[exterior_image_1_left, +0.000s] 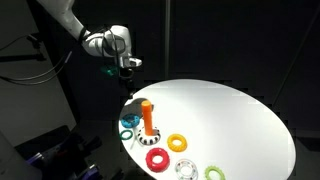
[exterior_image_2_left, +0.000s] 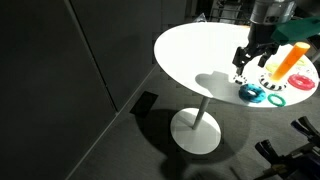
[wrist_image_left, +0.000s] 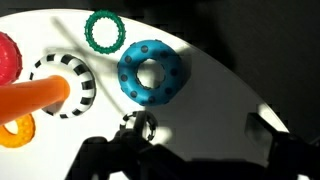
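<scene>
My gripper is open, its two dark fingers wide apart with nothing between them. In exterior view 1 the gripper (exterior_image_1_left: 128, 88) hangs above the left end of the white table. A thick blue ring with dark spots (wrist_image_left: 130, 75) lies flat just ahead of the fingers in the wrist view, apart from them. One finger partly covers a small black-and-white ring (wrist_image_left: 151, 127). An upright orange post (exterior_image_1_left: 147, 115) rises from a black-and-white ring base (exterior_image_1_left: 149, 138), beside the blue ring (exterior_image_1_left: 131, 120). Close to the blue ring lies a thin green ring (wrist_image_left: 104, 32).
Red (exterior_image_1_left: 157, 160), yellow-orange (exterior_image_1_left: 177, 143), white (exterior_image_1_left: 187, 169) and light green (exterior_image_1_left: 215, 173) rings lie along the near edge of the table (exterior_image_1_left: 235, 125). The tall post stands close to the gripper. Most of the tabletop's middle and right is bare.
</scene>
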